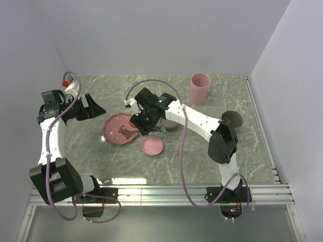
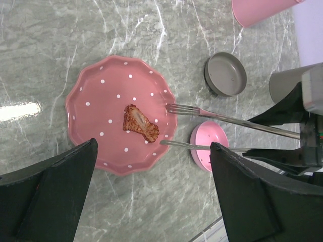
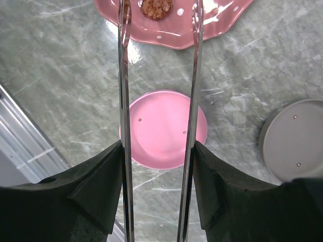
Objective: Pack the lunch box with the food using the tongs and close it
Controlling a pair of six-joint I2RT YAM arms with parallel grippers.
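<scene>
A piece of browned meat (image 2: 140, 123) lies on the scalloped pink plate (image 1: 112, 136). My right gripper is over the pink bowl (image 1: 152, 145) and plate's near side, with a long metal fork (image 2: 222, 116) and a second long utensil (image 2: 182, 144) along its two fingers, their ends reaching over the plate; it looks open, with the gap between them empty. My left gripper (image 1: 93, 106) stands open above the table, left of and behind the plate; in its own wrist view nothing is between its fingers.
A grey bowl (image 2: 225, 74) sits right of the plate, partly under my right arm. A tall pink cup (image 1: 199, 91) stands at the back right, a grey cup (image 1: 232, 117) at the right. The back left and front of the table are clear.
</scene>
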